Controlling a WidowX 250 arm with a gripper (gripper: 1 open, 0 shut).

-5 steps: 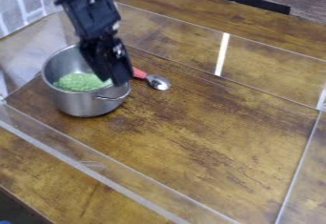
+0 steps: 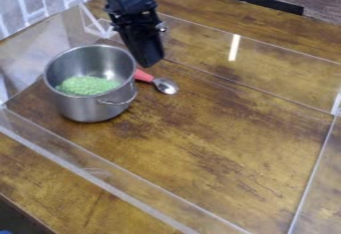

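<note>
A steel pot with green material inside stands on the wooden table at the left. Just behind its right side lies a spoon with a red handle. My black gripper hangs above the spoon's handle, up and behind the pot's rim; whether its fingers are open or shut is too small and dark to tell.
The wooden tabletop is clear to the right and front, inside clear low walls. A black strip lies at the back.
My gripper has moved up, back and to the right from over the pot, uncovering more of the pot's contents. The pot and spoon look unmoved.
</note>
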